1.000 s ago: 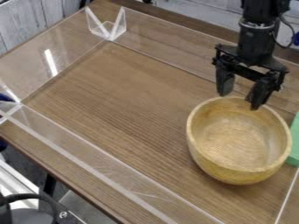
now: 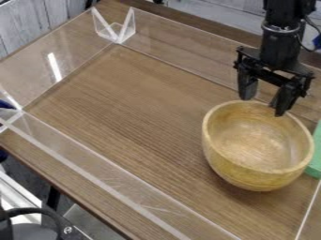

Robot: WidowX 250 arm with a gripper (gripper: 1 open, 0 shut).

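A black robot gripper (image 2: 268, 90) hangs at the upper right, its fingers spread open above the back rim of a large wooden bowl (image 2: 251, 155). I see nothing held between the fingers. The bowl sits on the right side of the wooden table, and its inside looks empty.
A small clear plastic piece (image 2: 114, 28) stands at the back left. A green object (image 2: 313, 159) is partly visible at the right edge. A dark object (image 2: 25, 225) is at the bottom left corner. The middle of the table is clear.
The gripper has shifted slightly to the right over the bowl's back rim. The bowl looks nearly unmoved.
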